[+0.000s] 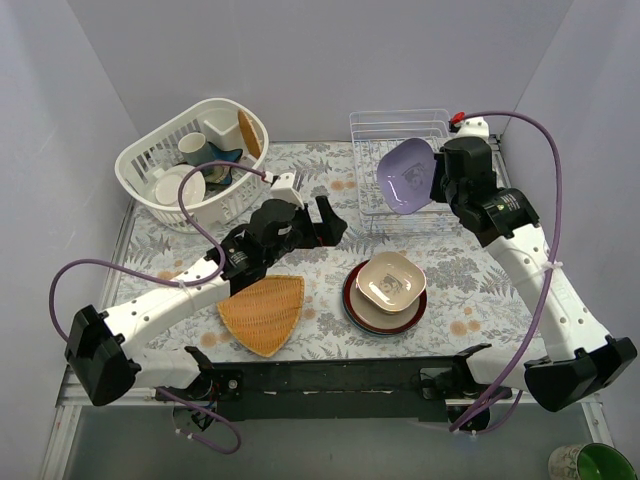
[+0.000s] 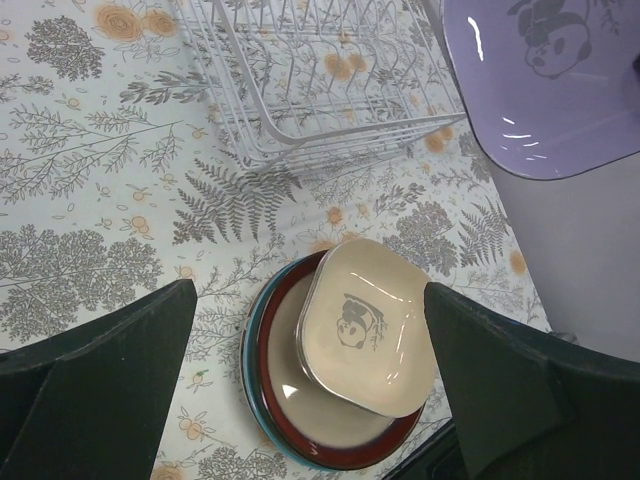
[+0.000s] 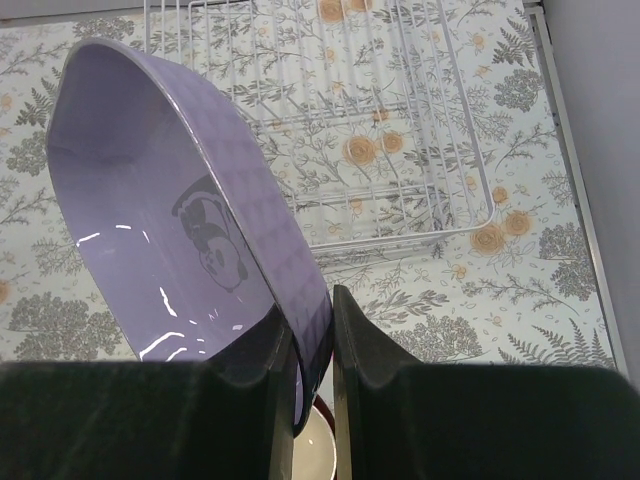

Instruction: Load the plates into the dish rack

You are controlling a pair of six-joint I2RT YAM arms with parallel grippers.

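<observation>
A purple square plate with a panda print (image 1: 405, 176) is held up by its right edge in my right gripper (image 1: 437, 178), above the white wire dish rack (image 1: 400, 122). The right wrist view shows the plate (image 3: 170, 210) tilted, its rim pinched between the fingers; the rack (image 3: 470, 200) lies beneath and beyond it. On the table, a cream panda plate (image 1: 391, 281) rests on a stack with a brown-rimmed plate (image 1: 352, 301). My left gripper (image 1: 327, 224) stands open above the table, left of the rack, nothing between its fingers.
A white basket (image 1: 130, 168) with a mug, bowls and other dishes stands at the back left. A woven wicker tray (image 1: 263, 312) lies at the front. A green cup (image 1: 600, 465) is at the bottom right corner. No plate shows in the rack.
</observation>
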